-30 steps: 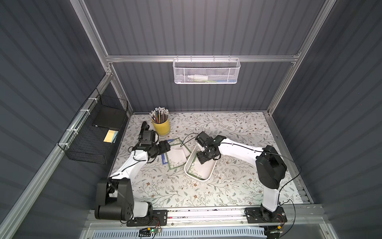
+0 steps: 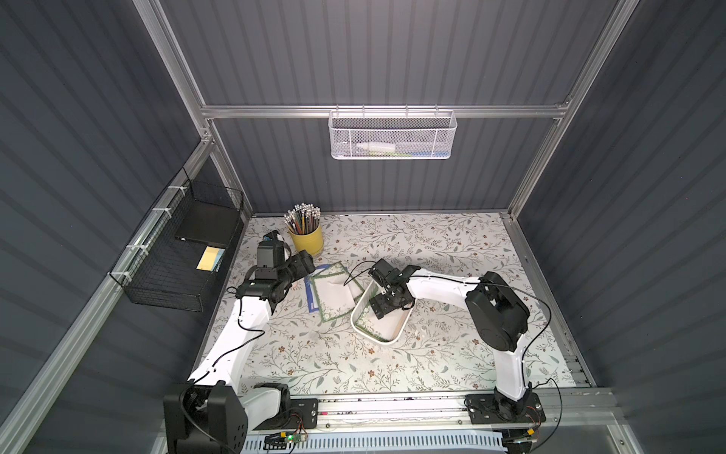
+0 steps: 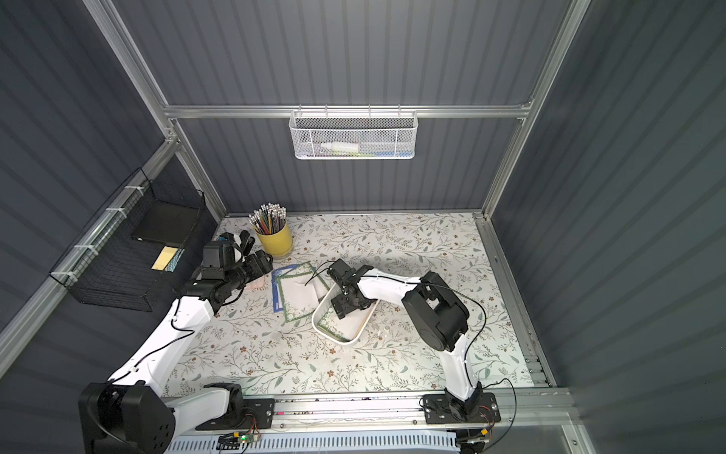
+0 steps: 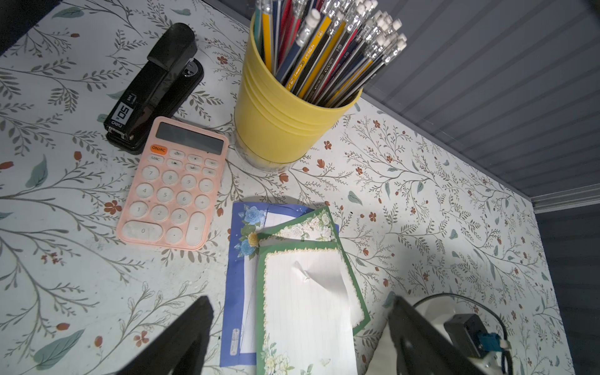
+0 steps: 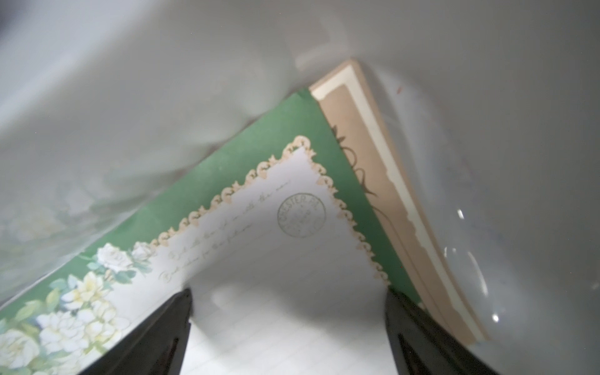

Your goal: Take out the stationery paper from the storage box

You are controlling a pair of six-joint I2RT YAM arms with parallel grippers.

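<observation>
The white storage box (image 2: 358, 333) sits mid-table, tilted diagonally. My right gripper is open down inside it, just over green-bordered stationery paper (image 5: 243, 262), with a tan sheet (image 5: 356, 125) underneath. Left of the box, loose green- and blue-bordered sheets (image 4: 303, 312) lie on the table. My left gripper hangs open above and to the left of those sheets, with nothing between its fingers.
A yellow pencil cup (image 4: 275, 125), black stapler (image 4: 150, 93) and pink calculator (image 4: 172, 187) stand or lie at the back left. A black wire basket (image 2: 162, 280) hangs on the left wall. The right rear table is clear.
Over the last second my left arm has risen and moved toward the upper left.
</observation>
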